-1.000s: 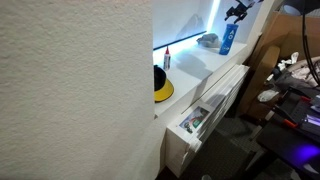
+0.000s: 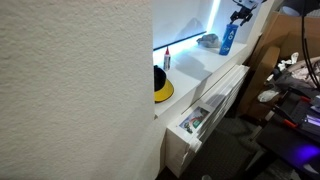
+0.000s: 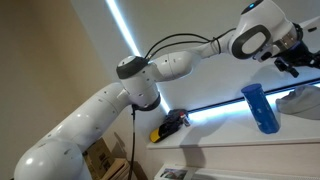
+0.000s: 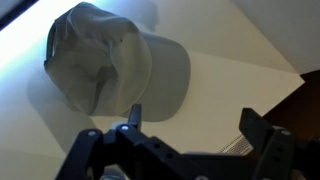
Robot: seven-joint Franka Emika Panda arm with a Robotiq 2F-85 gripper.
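My gripper is open, its two dark fingers spread wide with only bare white surface seen between them. A grey cap lies on that surface, to the left of the fingers in the wrist view. On the same ledge stands a tall blue cylinder, upright beside the cap. Exterior view 2 has the gripper above and slightly right of the cylinder's top. In exterior view 1 the gripper hangs close over the cylinder; whether they touch cannot be told.
Farther along the white ledge are a black and yellow cap and a bottle with a red top. Below stands a white radiator with a colourful picture on top. Ledge between the bottle and the grey cap is free.
Over the last second the gripper has shifted slightly down and to the right in exterior view 1, staying near the cylinder's top. The cylinder and caps look unmoved.
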